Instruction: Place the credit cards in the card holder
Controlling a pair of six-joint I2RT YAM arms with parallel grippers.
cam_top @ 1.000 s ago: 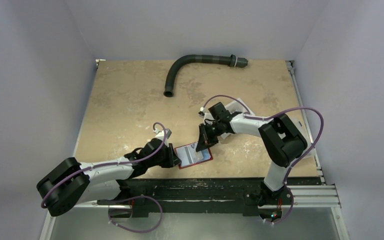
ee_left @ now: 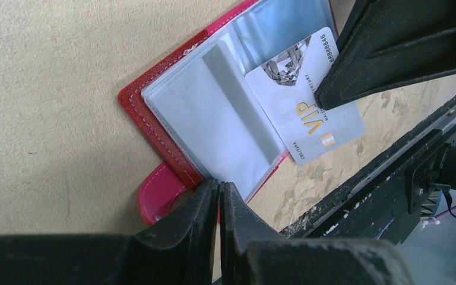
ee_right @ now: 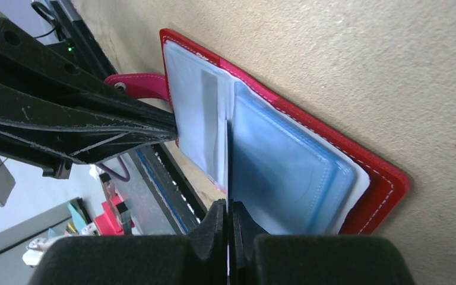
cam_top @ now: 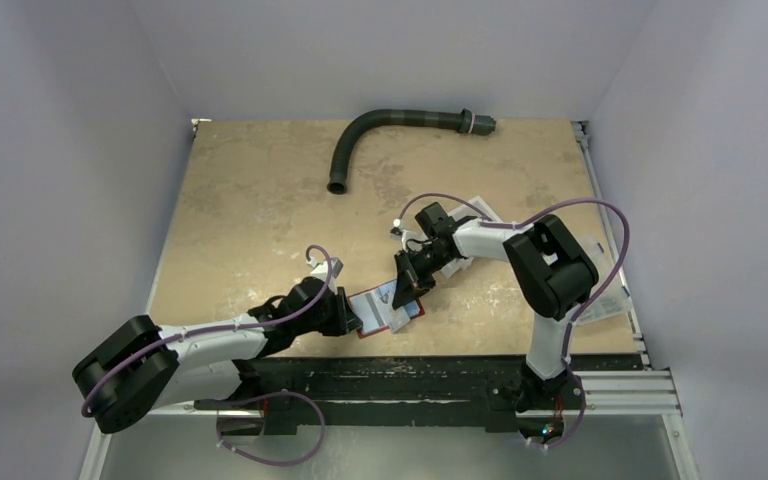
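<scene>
The red card holder (cam_top: 364, 326) lies open near the table's front edge, its clear pockets facing up. A white card (ee_left: 285, 122) printed with a diamond and VIP leans over its middle. My right gripper is shut on this card, which appears edge-on in the right wrist view as a thin line above the pockets (ee_right: 285, 172). Whether the card's lower edge is inside a pocket cannot be told. At the holder's left edge sits my left gripper, its fingers close together; their hold on that edge is unclear.
A dark bent hose (cam_top: 400, 117) lies at the back. Behind the right arm is a white box (cam_top: 480, 209), partly hidden, and a clear container (cam_top: 603, 290) stands at the right edge. The table's left and back right are bare.
My right gripper has shifted slightly left, and the card in it shows farther toward the table's front over the holder. The left arm and the holder look unmoved.
</scene>
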